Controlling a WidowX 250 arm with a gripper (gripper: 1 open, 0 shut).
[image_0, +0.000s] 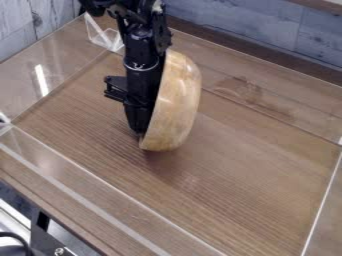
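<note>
A large pale tan, rounded object (177, 98), like a wooden bowl on its side, stands tilted in the middle of the wooden tray, against the black arm's gripper (135, 118). The gripper points down to the floor at the object's left side. The object hides part of it, so I cannot see its fingertips clearly or whether they hold the object.
The tray's wooden floor (241, 190) is clear at the right and front. Pale walls and rails border it, with grey-blue boards at the back. A clear plastic piece (104, 32) is at the back left corner.
</note>
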